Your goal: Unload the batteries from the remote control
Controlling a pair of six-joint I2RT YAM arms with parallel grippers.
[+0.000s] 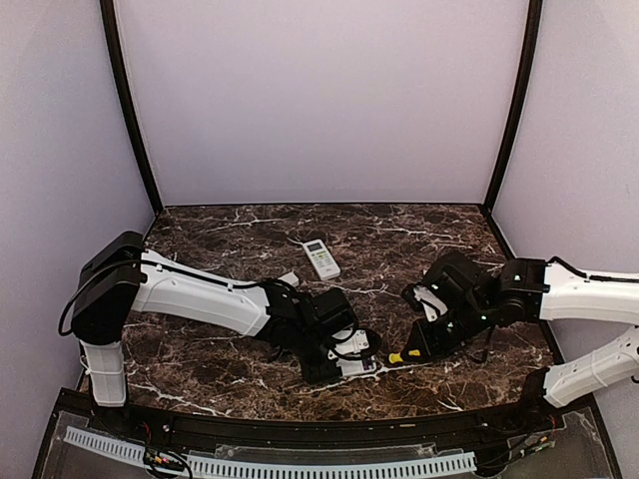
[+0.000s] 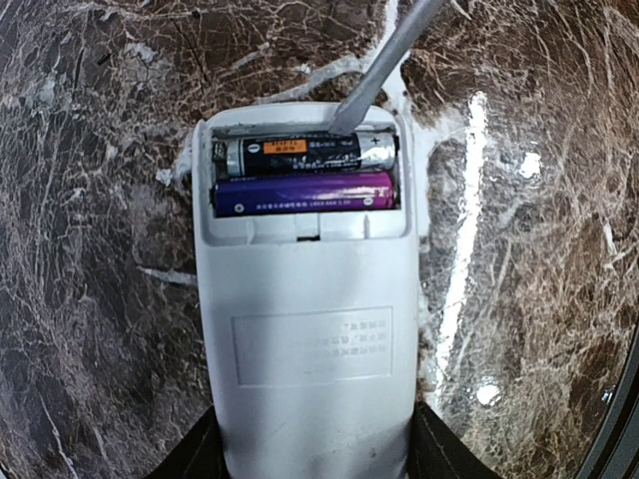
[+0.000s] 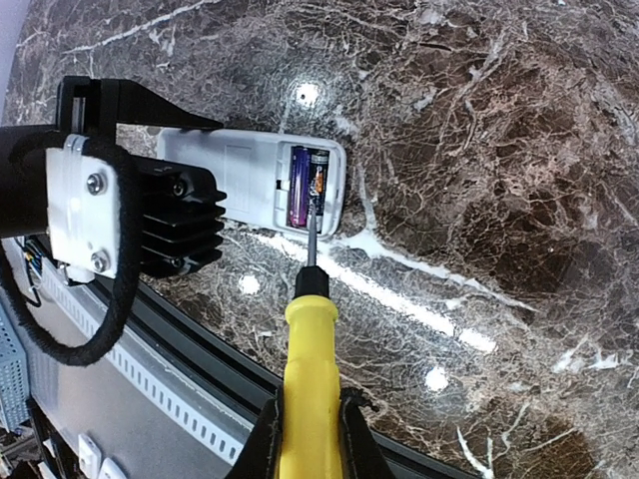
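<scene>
The white remote control (image 2: 310, 289) lies face down with its battery compartment uncovered. Two batteries sit side by side inside: a black one (image 2: 290, 154) with an orange patch, and a purple one (image 2: 305, 194). My left gripper is shut on the remote's lower end, fingers along both sides. A yellow-handled screwdriver (image 3: 312, 374) is in the grasp of my right gripper. Its metal tip (image 2: 349, 115) lies over the black battery near the plus end; whether it touches is hard to tell.
Another white remote (image 1: 321, 259) lies face up farther back on the dark marble table (image 1: 230, 230). A small white object (image 1: 290, 279) shows behind the left forearm. The back of the table is mostly clear.
</scene>
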